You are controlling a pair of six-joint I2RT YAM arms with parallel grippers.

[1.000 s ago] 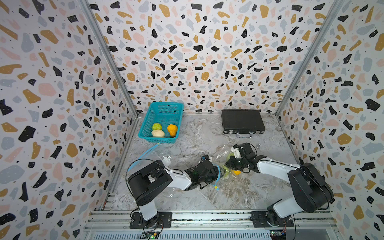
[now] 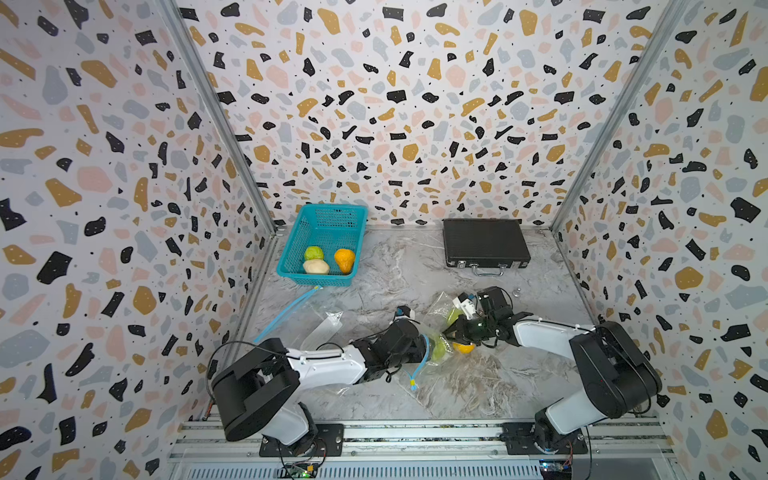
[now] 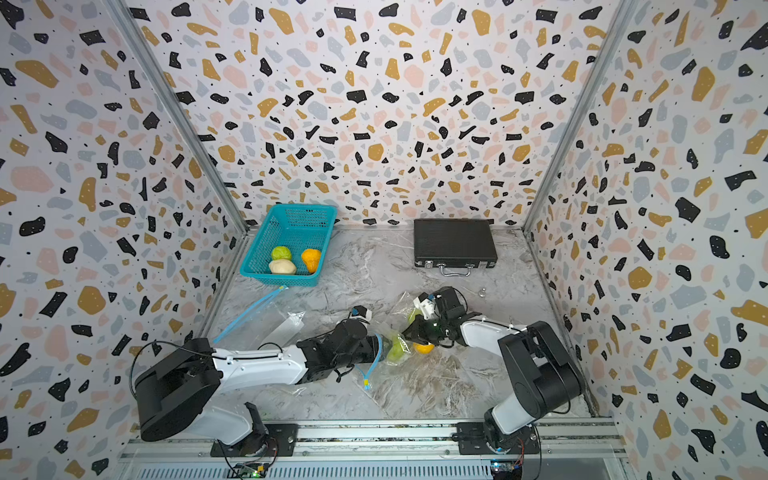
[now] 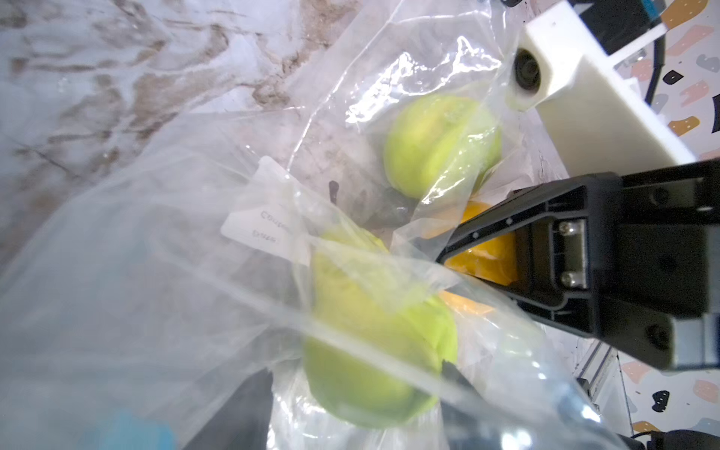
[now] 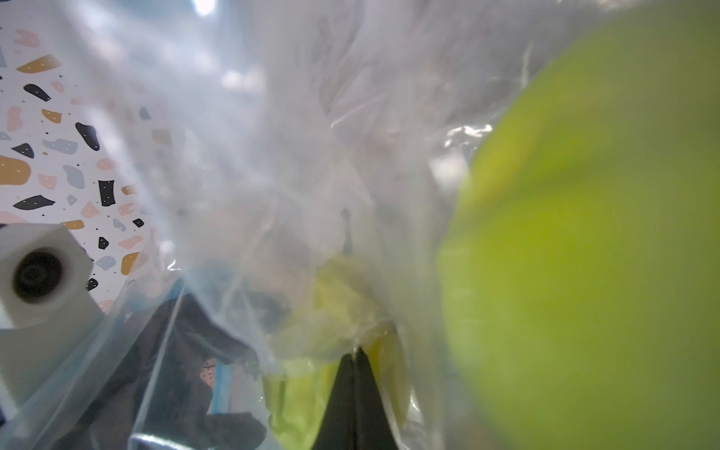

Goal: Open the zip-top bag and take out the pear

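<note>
The clear zip top bag (image 4: pixel 187 247) lies between my two arms, its blue zip strip (image 2: pixel 420 368) beside the left gripper. A yellow-green pear (image 4: pixel 375 337) with a dark stem shows through the film in the left wrist view. My left gripper is part open, its fingers apart on either side of the pear's lower end; film blurs whether they touch it. My right gripper is shut, its tips together among the film. Whether film is pinched there is unclear. Another green fruit (image 4: pixel 442 146) and an orange one (image 4: pixel 483 255) are close by.
A teal basket (image 2: pixel 292 240) holding three fruits stands at the back left. At the back right lies a black case (image 2: pixel 484 242). More clear plastic with a blue strip (image 2: pixel 280 316) lies at the left. The table's middle back is free.
My left gripper drew left, with the blue strip shifting left too. More green shows between the grippers. The right gripper has edged left.
</note>
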